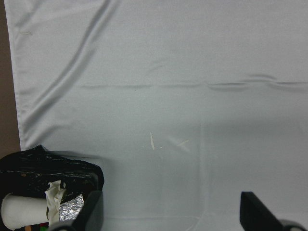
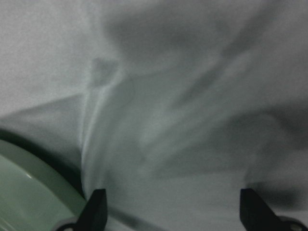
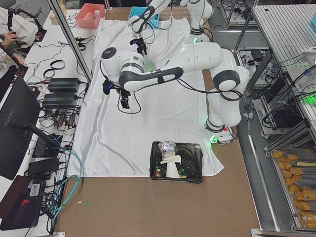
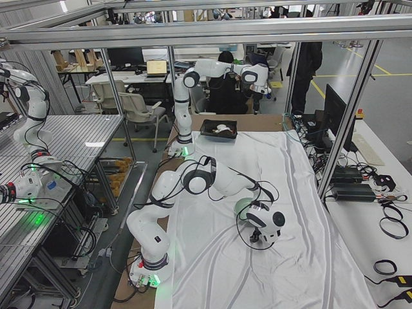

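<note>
A black tray (image 3: 155, 168) holds a white cup (image 1: 24, 211), crumpled paper, foil and small coloured bits. Above the cloth, my left gripper (image 3: 123, 103) hangs away from it, fingers apart and empty in its wrist view. My right gripper (image 4: 257, 237) is low beside a pale green plate (image 2: 29, 187), which lies at the lower left of the right wrist view, partly out of frame; its fingers stand open over bare cloth. In the left camera view the left arm partly hides the plate.
A white cloth (image 3: 148, 128) covers most of the table, largely clear. A red bin (image 3: 90, 17) and blue bin (image 3: 153, 15) stand at the far end. Monitors, electronics and cables line one side; a metal-topped table (image 4: 84, 135) stands on the other.
</note>
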